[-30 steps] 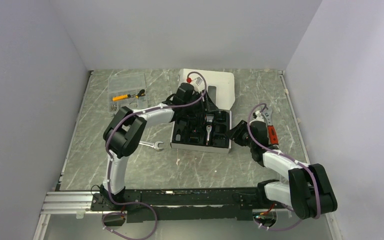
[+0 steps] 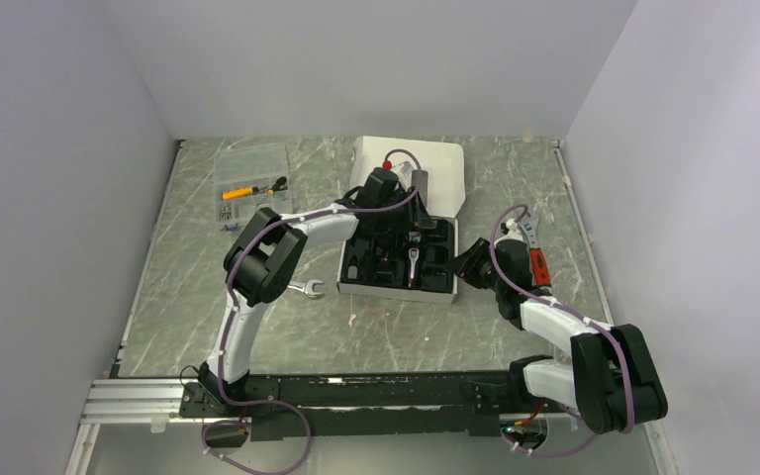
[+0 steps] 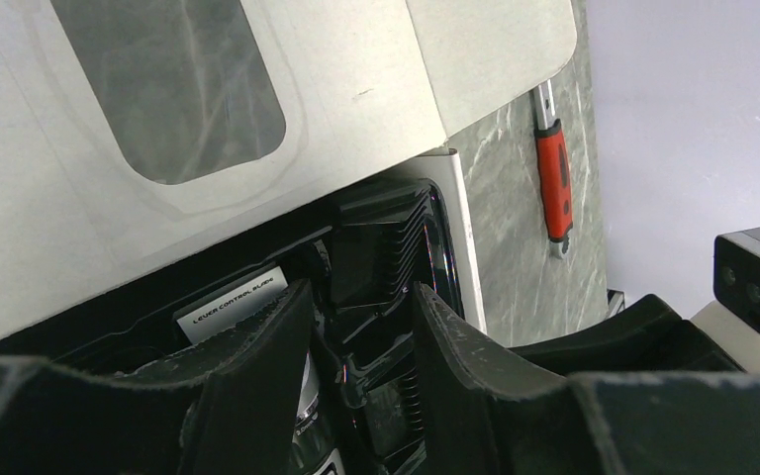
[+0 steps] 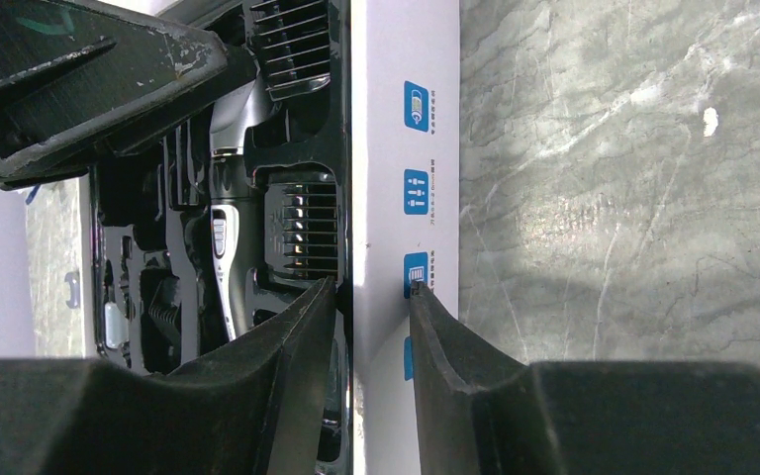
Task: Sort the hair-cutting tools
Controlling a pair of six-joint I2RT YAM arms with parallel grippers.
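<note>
The white box (image 2: 396, 293) with a black tray of hair cutting tools lies in the middle of the table, its lid (image 2: 444, 163) folded open at the back. Over the tray's back right part is my left gripper, fingers part open. Ahead of its fingers a black comb guard (image 3: 364, 259) lies in a compartment; I see nothing held. A slim silver-white trimmer (image 4: 225, 237) rests in the tray, with another ribbed guard (image 4: 309, 230) beside it. My right gripper is shut on the box's right side wall (image 4: 386, 188), one finger inside and one outside.
A clear organizer (image 2: 221, 170) holding an orange-handled tool stands at the back left. One wrench (image 2: 309, 288) lies left of the box. Beyond my right arm is a red-handled tool (image 2: 540, 265). The table front is mostly clear.
My left arm has shifted to the right over the tray, its gripper now covering more of the back right compartments. The right arm and the box have stayed still.
</note>
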